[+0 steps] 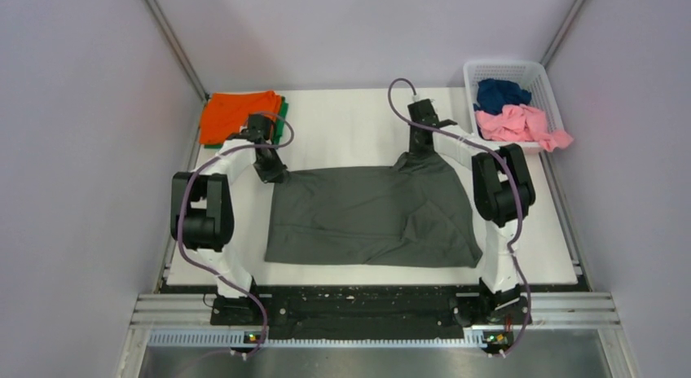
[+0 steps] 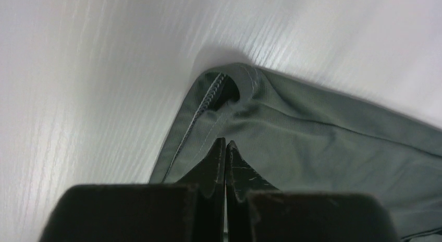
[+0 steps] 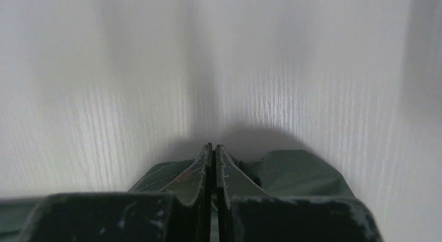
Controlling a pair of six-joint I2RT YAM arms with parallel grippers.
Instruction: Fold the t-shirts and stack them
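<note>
A dark grey-green t-shirt (image 1: 342, 200) lies spread over the middle of the table. My left gripper is shut over its back left corner. In the left wrist view, the corner cloth (image 2: 271, 96) curls up beyond the fingertips; no cloth clearly shows between them. At the shirt's back right, my right gripper is shut on the back edge, where the cloth (image 3: 297, 169) bunches around the fingertips. A loose fold (image 1: 424, 223) runs across the shirt's right half. Folded orange (image 1: 236, 113) and green (image 1: 283, 117) shirts lie stacked at the back left.
A white basket (image 1: 556, 109) at the back right holds a blue cloth (image 1: 501, 94) and a pink cloth (image 1: 521, 123), which hangs over the rim. Bare white table (image 1: 350, 125) lies behind the shirt, between the stack and the basket.
</note>
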